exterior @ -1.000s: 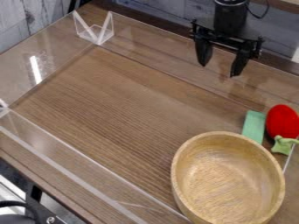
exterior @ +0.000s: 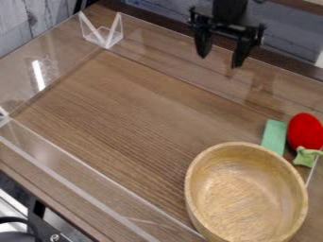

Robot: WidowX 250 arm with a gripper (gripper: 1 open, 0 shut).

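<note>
My gripper [exterior: 220,47] is at the top centre of the camera view, near the back edge of the wooden table [exterior: 127,113]. Its two dark fingers stand apart, open, with nothing seen between them.
A large pale wooden bowl [exterior: 245,194] fills the front right. At the right lie a red object [exterior: 304,130] with green below it and a green block [exterior: 274,137]. A clear plastic V-shaped item [exterior: 104,28] sits at the back left. The middle of the table is clear.
My gripper has moved back and a little left, toward the table's rear edge, since about a second ago. The objects on the table have not moved.
</note>
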